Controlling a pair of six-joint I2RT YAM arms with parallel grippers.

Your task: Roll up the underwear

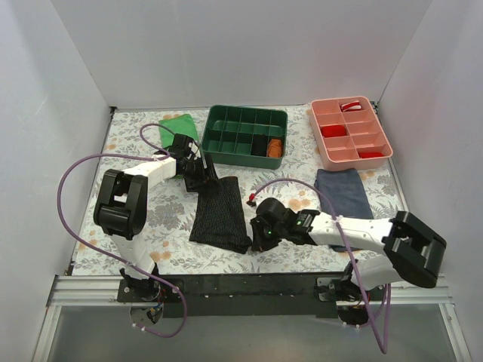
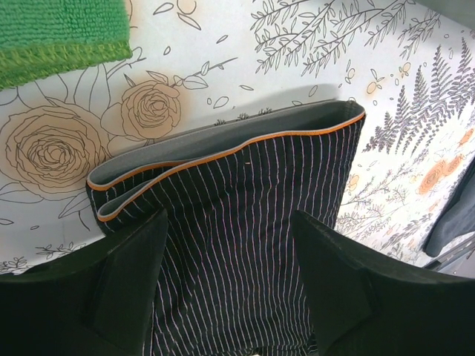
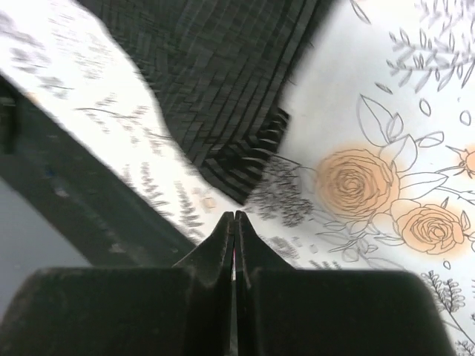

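Note:
Black underwear with thin white stripes [image 1: 217,215] lies in a rough rectangle on the patterned mat. Its waistband edge, grey inside with an orange trim, shows in the left wrist view, where the striped cloth [image 2: 245,193] passes beneath my left gripper. That gripper stands open, its fingers apart above the cloth near the waistband end. At the near end, my right gripper is shut, with nothing visible between its fingertips. It sits just off the underwear's narrow corner [image 3: 241,174]; whether it touches the cloth I cannot tell.
Behind the underwear stands a green divided box [image 1: 220,151] holding black and orange items. A pink divided box [image 1: 343,161] is at the back right, above a dark grey cloth [image 1: 343,194]. A green cloth [image 1: 179,127] lies at the back left.

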